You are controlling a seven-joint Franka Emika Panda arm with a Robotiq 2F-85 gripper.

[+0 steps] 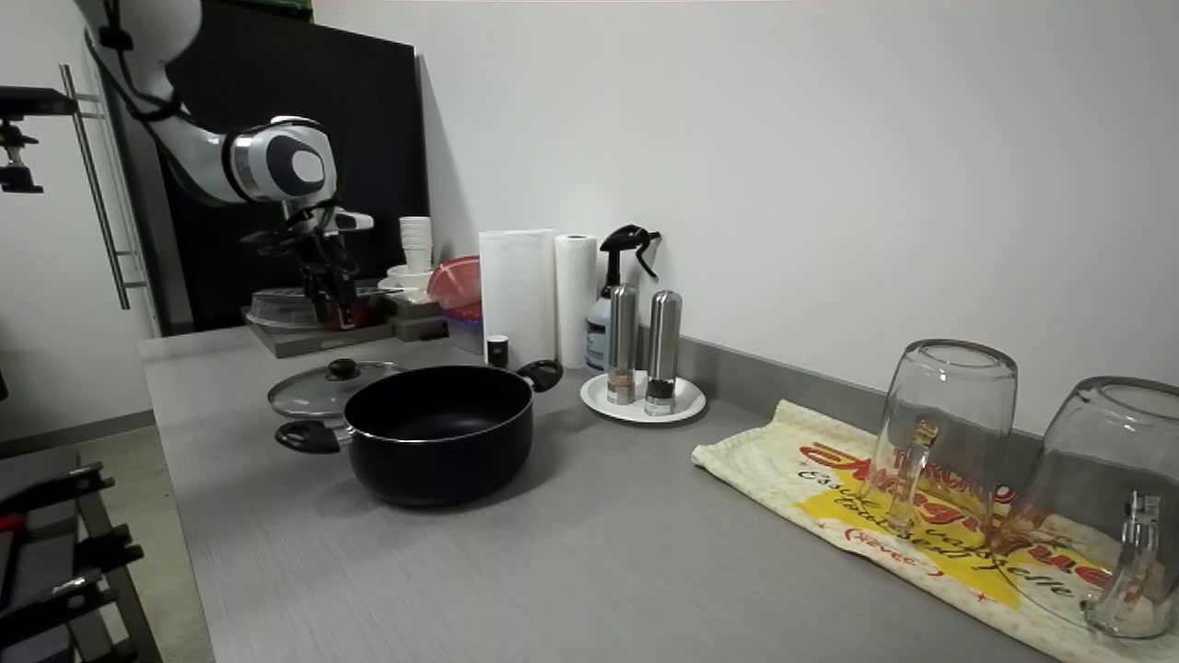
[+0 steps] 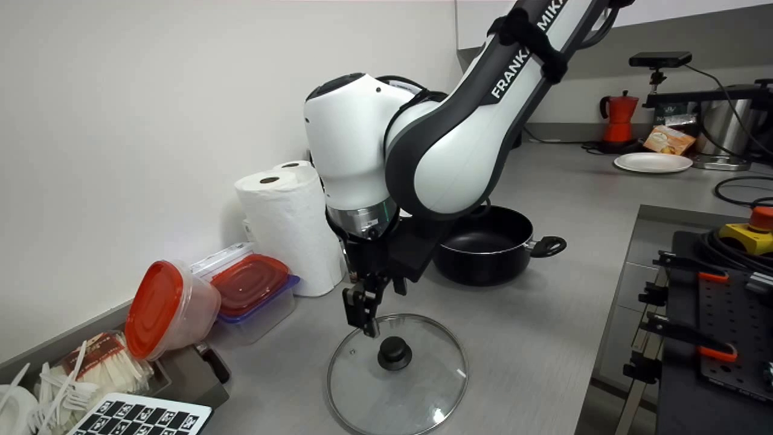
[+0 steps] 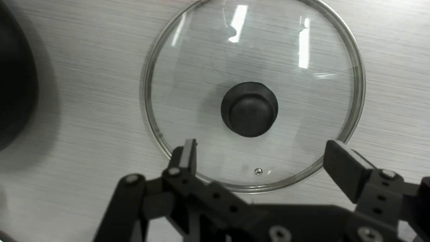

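A round glass lid (image 3: 193,101) with a steel rim lies flat on the counter, its black knob (image 3: 250,109) facing up. My gripper is open above the lid's edge, its two fingers spread wide and nothing between them. In the wrist view the knob appears just beyond the fingertips, apart from them. Beside the lid stands an uncovered black pot (image 1: 442,442) with two handles; its inside looks empty. Exterior view 2 shows the gripper (image 2: 384,304) over the lid (image 2: 406,399), near the knob (image 2: 395,353).
Paper towel rolls (image 2: 290,225) and plastic containers with red lids (image 2: 250,286) line the wall. Two mills on a white plate (image 1: 687,401) stand right of the pot. Glass mugs (image 1: 939,442) rest on a cloth (image 1: 763,453). The front of the counter is clear.
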